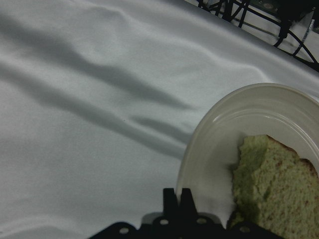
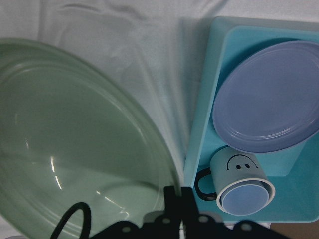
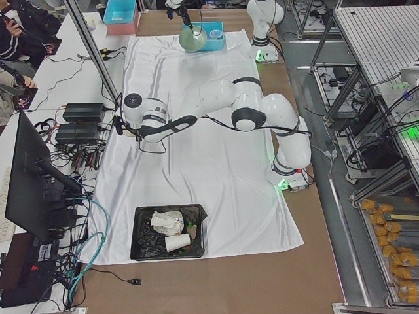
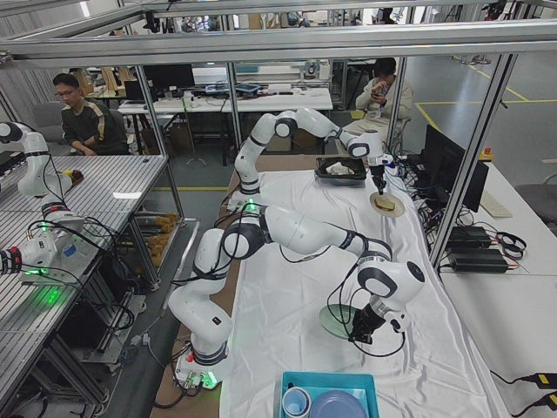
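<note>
My left gripper is shut on the rim of a beige plate [image 1: 212,139] holding a piece of bread-like food [image 1: 274,189]; in the camera right view this plate [image 4: 378,210] is at the far part of the cloth. My right gripper is shut on the rim of a green plate [image 2: 84,124], beside a blue bin [image 2: 202,129] with a purple plate [image 2: 264,94] and a smiley mug [image 2: 234,169]. In the camera left view the green plate [image 3: 192,39] overlaps the bin; its height is unclear.
A black lined bin [image 3: 141,245] with white items stands at one end of the white cloth [image 3: 196,163]. Cables, monitor [image 3: 29,190] and metal frame posts line the side. The middle of the cloth is mostly clear.
</note>
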